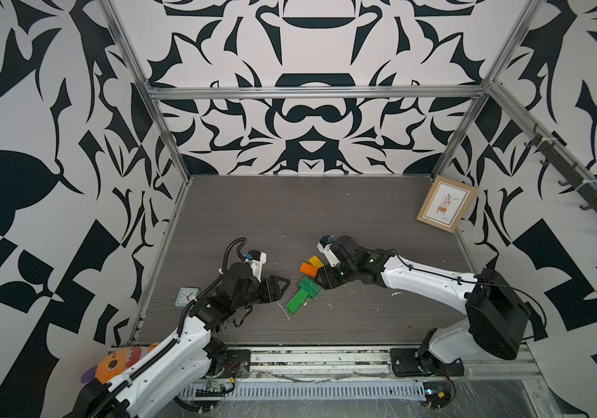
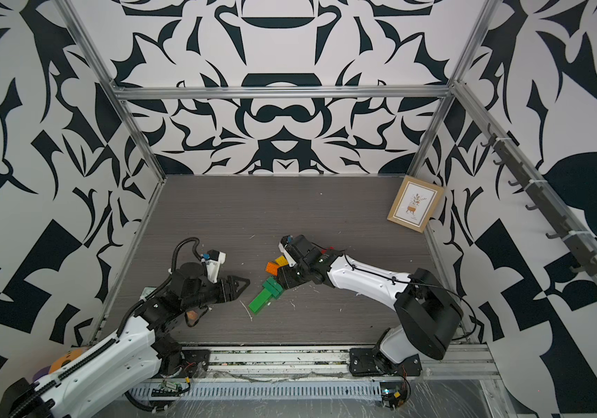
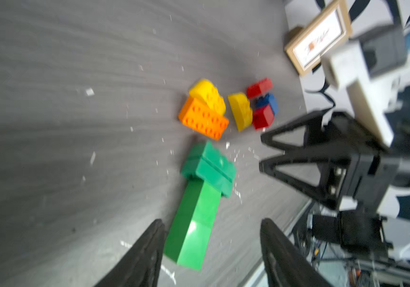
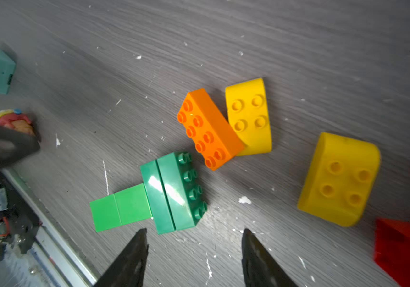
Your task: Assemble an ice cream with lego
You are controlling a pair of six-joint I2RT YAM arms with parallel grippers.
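A bright green stick (image 4: 120, 207) lies flat, joined at one end to two dark green bricks (image 4: 172, 191) whose studs face sideways. Close to those studs sits an orange brick (image 4: 210, 129), touching a yellow rounded brick (image 4: 249, 118). Another yellow brick is apart, with red (image 3: 260, 88) and blue (image 3: 267, 102) pieces beyond it in the left wrist view. My left gripper is open over the free end of the stick. Just right of the dark green bricks, my right gripper is open, with only tabletop between its fingertips.
A picture frame (image 1: 447, 203) leans at the table's back right. A small clock (image 1: 187, 296) stands at the left edge, and a toy figure (image 4: 14, 120) lies near it. The back half of the table is otherwise clear.
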